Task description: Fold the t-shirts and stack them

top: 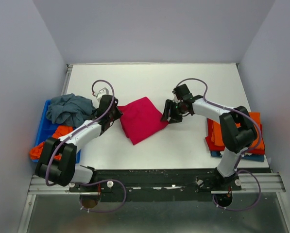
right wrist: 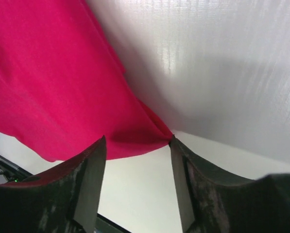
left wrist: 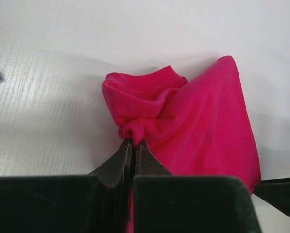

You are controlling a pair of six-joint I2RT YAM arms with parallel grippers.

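A red t-shirt (top: 142,121) lies spread on the white table. My left gripper is shut on a gathered edge of it, at its left in the top view. My right gripper stands open at the shirt's right corner (right wrist: 154,136), its two fingers either side of that corner.
A blue bin (top: 43,128) at the left holds a grey-blue shirt (top: 69,109) and orange cloth (top: 38,150). A folded stack (top: 256,136) of red, orange and blue shirts sits at the right. The table's back is clear.
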